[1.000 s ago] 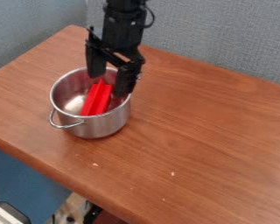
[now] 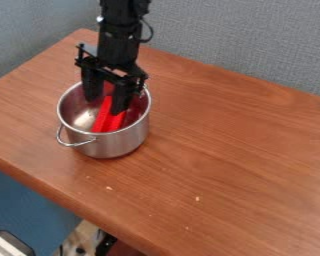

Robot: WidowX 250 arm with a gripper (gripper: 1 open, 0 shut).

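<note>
A black robot gripper (image 2: 107,82) hangs from the top of the view, its two fingers apart and lowered into a steel pot (image 2: 112,144) on the wooden table. Red elongated objects (image 2: 105,122) lie inside the pot, between and below the fingers; whether the fingers touch them I cannot tell.
The wooden table (image 2: 230,170) is bare to the right and in front of the pot. A grey wall (image 2: 256,45) stands behind it, and a blue surface lies beyond the table's left edge at lower left.
The gripper has moved left and down into the pot, over the red objects. The pot looks unmoved.
</note>
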